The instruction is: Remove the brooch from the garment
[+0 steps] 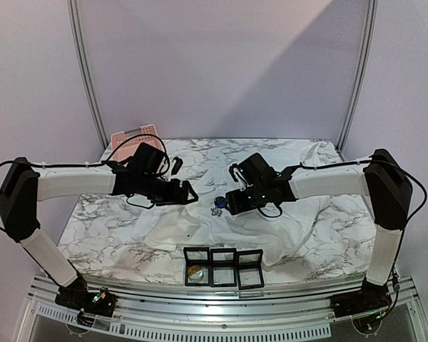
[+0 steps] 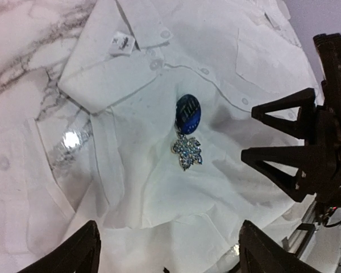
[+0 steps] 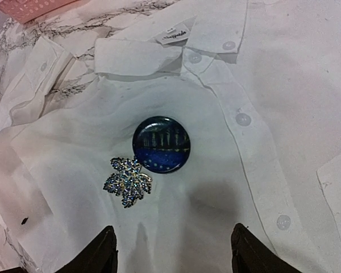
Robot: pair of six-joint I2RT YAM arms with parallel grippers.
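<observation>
The white shirt [image 1: 167,224] lies spread on the marble table, its collar and buttons showing in both wrist views. A round dark-blue brooch [image 3: 161,145] lies on it, and a sparkly leaf-shaped brooch [image 3: 127,183] sits touching its lower left. My left gripper [image 1: 187,194] is raised left of the brooches, open with nothing between its fingers. My right gripper [image 1: 232,197] is just right of them in the top view, also open and empty; the left wrist view shows its fingers [image 2: 267,153] above the cloth.
A pink basket [image 1: 133,132] stands at the back left. Three black open cases [image 1: 222,285] are at the front edge, the left one holding a small object. Marble table [image 1: 93,242] is bare at both sides.
</observation>
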